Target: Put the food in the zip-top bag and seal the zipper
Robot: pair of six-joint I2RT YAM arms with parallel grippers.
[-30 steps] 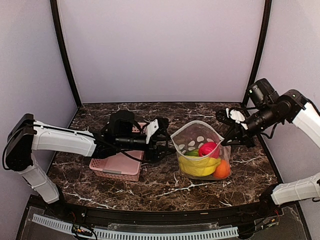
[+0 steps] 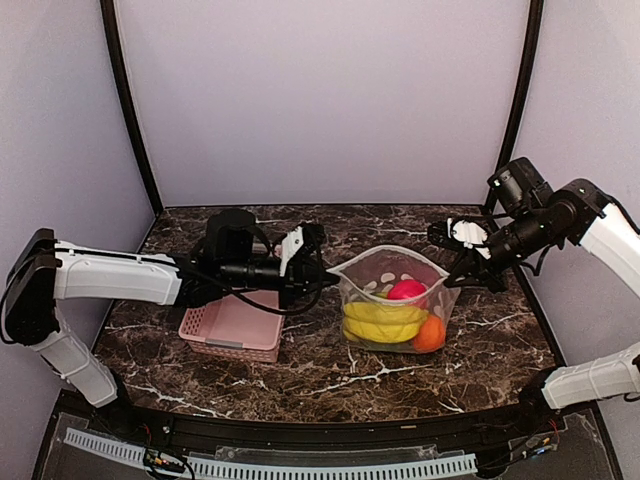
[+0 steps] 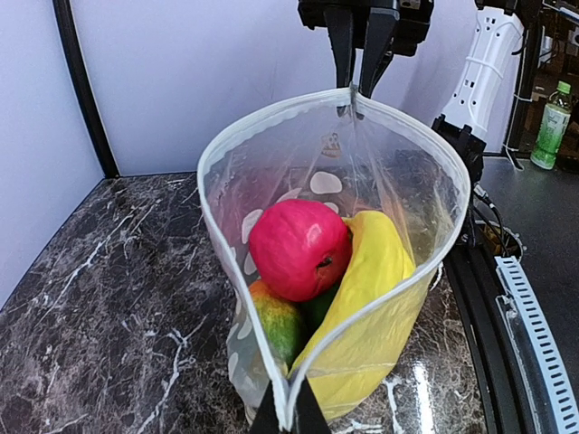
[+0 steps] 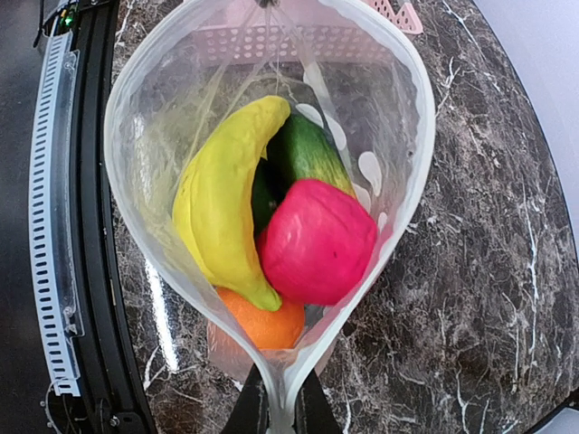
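Observation:
The clear zip top bag (image 2: 352, 290) is stretched between both arms, its mouth gaping upward. Inside lie a yellow banana (image 4: 217, 199), a pink-red fruit (image 4: 318, 242), an orange (image 4: 262, 318) and a green mango (image 3: 279, 324), with a darker green item (image 4: 265, 197) partly hidden below. My left gripper is shut on the bag's left rim corner. On the opposite corner, my right gripper is likewise shut, pinching the rim.
A pink basket (image 2: 232, 330) stands beneath the left arm, its inside partly hidden. Dark marble tabletop (image 2: 300, 385) lies bare in front of the bag. A slotted white rail (image 2: 330, 468) runs along the front edge.
The left gripper has closed on the bag's left corner and drawn it leftward. The bag has shifted left and its mouth has narrowed and lengthened. The right arm has barely moved.

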